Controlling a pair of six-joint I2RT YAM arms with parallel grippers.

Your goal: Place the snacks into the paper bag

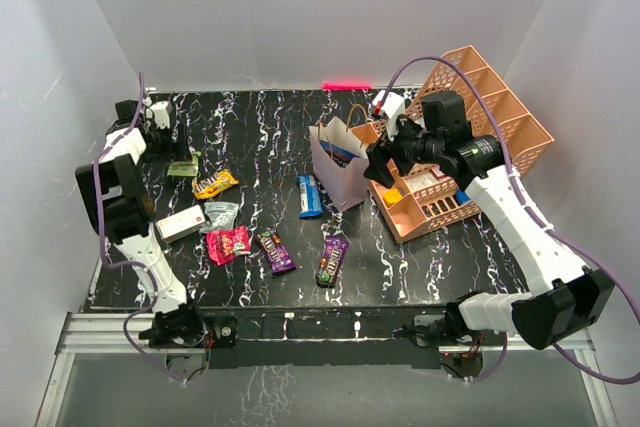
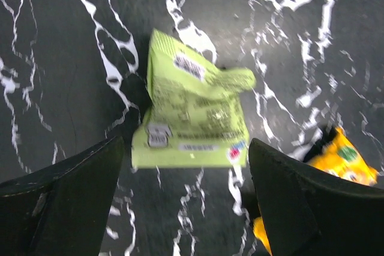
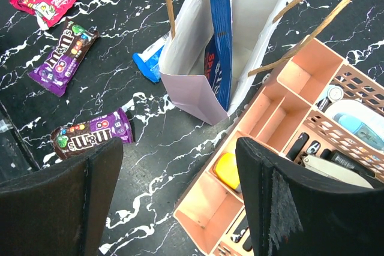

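My left gripper [image 1: 165, 142] is at the back left, its fingers apart over a flat green packet [image 2: 192, 112], nothing between them. A yellow packet [image 1: 215, 183] lies beside it. My right gripper [image 1: 385, 157] hangs open over the paper bag [image 1: 340, 172] and organiser. In the bag is a dark blue packet [image 3: 222, 40]. On the table lie a white box [image 1: 180, 223], silver packet [image 1: 220, 215], red packet [image 1: 228, 244], blue packet [image 1: 309, 196] and purple packets [image 1: 275, 251].
A peach organiser [image 1: 420, 217] with small items stands right of the bag. A pink strip [image 1: 346, 84] lies at the back edge.
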